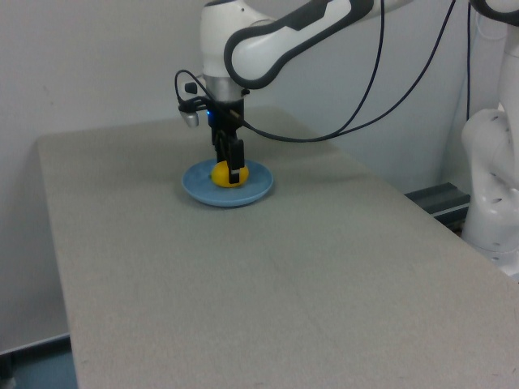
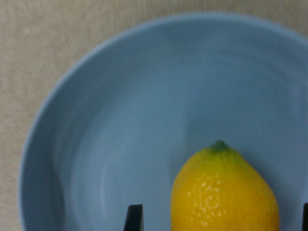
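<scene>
A yellow lemon with a green tip rests on a blue plate near the back of the table. My black gripper is just over the plate at the lemon. In the wrist view the lemon fills the lower right of the plate, with a dark fingertip on either side and a visible gap between the left one and the fruit, so the gripper is open.
The grey table is bare in front of the plate and to its sides. A wall stands close behind. Cables hang from the arm, and a white arm part stands beyond the right edge.
</scene>
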